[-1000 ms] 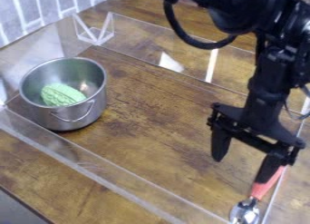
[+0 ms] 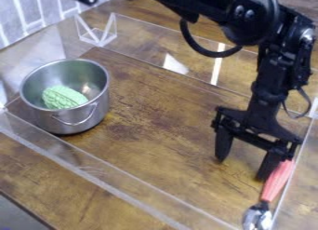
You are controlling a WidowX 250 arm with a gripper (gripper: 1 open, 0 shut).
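My black gripper (image 2: 248,145) hangs low over the right side of the wooden surface, its fingers apart and nothing seen between them. Just in front of it, along the right edge, lies a utensil with a red handle (image 2: 274,182) and a metal head (image 2: 258,218); whether the fingers touch the handle is unclear.
A steel pot (image 2: 87,111) holding a green textured object (image 2: 61,97) stands on the left. Clear plastic walls (image 2: 125,192) border the wooden work area (image 2: 149,150), whose middle is bare.
The gripper has shifted slightly back and to the left, its lower parts now drawn a little narrower in view. More of the red handle shows.
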